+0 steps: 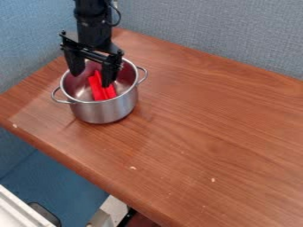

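A steel pot (101,109) with two loop handles sits near the left edge of the wooden table. Inside it lie red objects (102,87), long and narrow. My black gripper (92,69) hangs open over the pot, its fingers spread and their tips down at about rim level, just above the red objects. Whether the fingertips touch anything is hard to tell.
The wooden table (213,124) is clear to the right and front of the pot. Grey-blue padded walls stand behind and to the left. A white slatted object (18,213) lies below the table at the lower left.
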